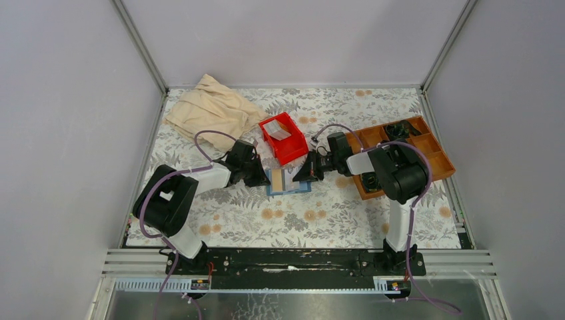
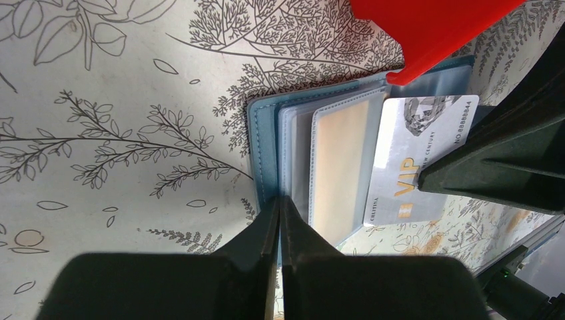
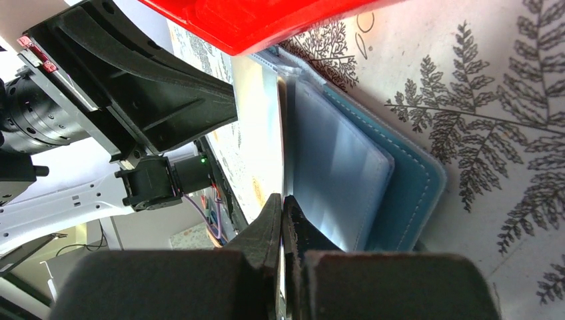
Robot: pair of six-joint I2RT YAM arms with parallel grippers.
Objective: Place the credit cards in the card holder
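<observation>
The blue card holder (image 1: 279,189) lies open on the table between both grippers, with clear sleeves (image 3: 336,167) and a cream panel (image 2: 338,153) showing. My left gripper is shut on the holder's left edge. A silver VIP card lies at the holder's right side, held upright or tilted against the sleeves in the right wrist view, partly hidden there. My right gripper is shut at that card's edge; whether the card is between its fingertips is hard to tell.
A red tray (image 1: 288,148) with cards in it stands just behind the holder. A beige cloth (image 1: 210,110) lies at the back left, and an orange compartment box (image 1: 433,157) sits on the right. The front of the table is clear.
</observation>
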